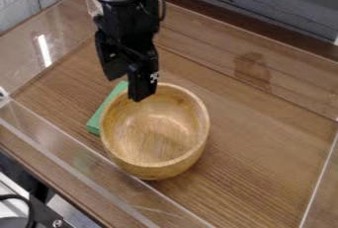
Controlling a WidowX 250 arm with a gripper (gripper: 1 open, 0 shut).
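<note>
A wooden bowl (156, 141) with a pale tan inside sits at the middle front of the table. A green object (103, 115) lies at its left, partly hidden by the bowl. The black robot arm reaches down from the top, and its gripper (125, 80) is open above the bowl's back-left rim and the green object. Nothing shows between its fingers.
The wooden table (264, 104) is clear to the right and behind the bowl. A pale edge strip runs along the left and front left, with a black cable (24, 207) at the lower left corner.
</note>
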